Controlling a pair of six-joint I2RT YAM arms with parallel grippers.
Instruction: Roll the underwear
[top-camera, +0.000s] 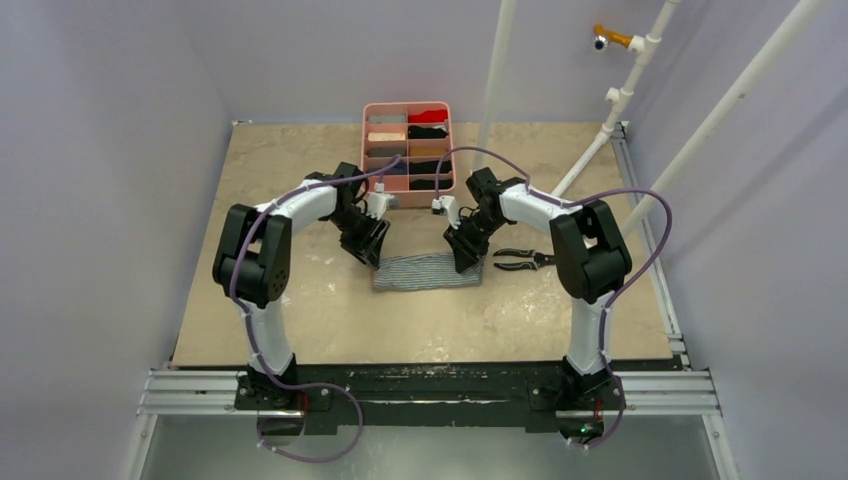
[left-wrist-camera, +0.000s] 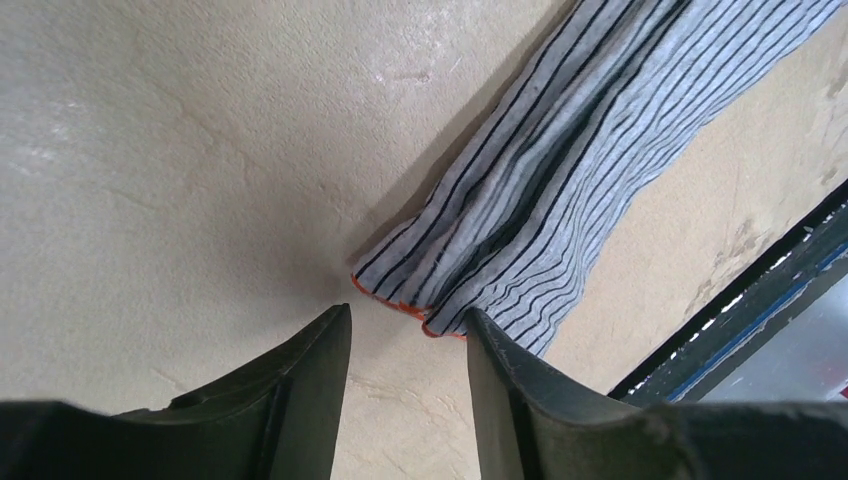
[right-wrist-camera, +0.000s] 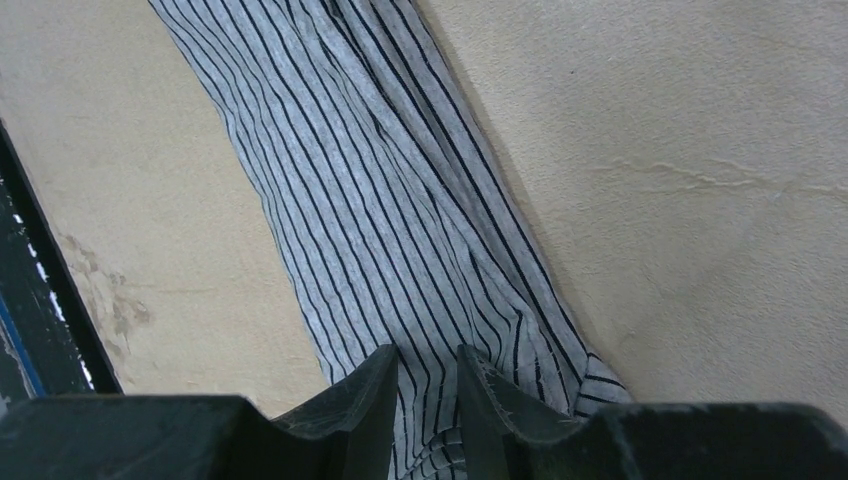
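Striped grey underwear lies folded into a long strip on the table, ridged lengthwise, with red edging at its left end. My left gripper is part open at that left end, the cloth's edge just beyond its fingertips and nothing clearly held. My right gripper is part open over the right end, its fingertips at the striped fabric, where the cloth is bunched; whether it pinches any cloth I cannot tell.
A pink divided box with folded clothes stands at the back centre. Black scissor-like tools lie right of the underwear. The table's front and left are clear.
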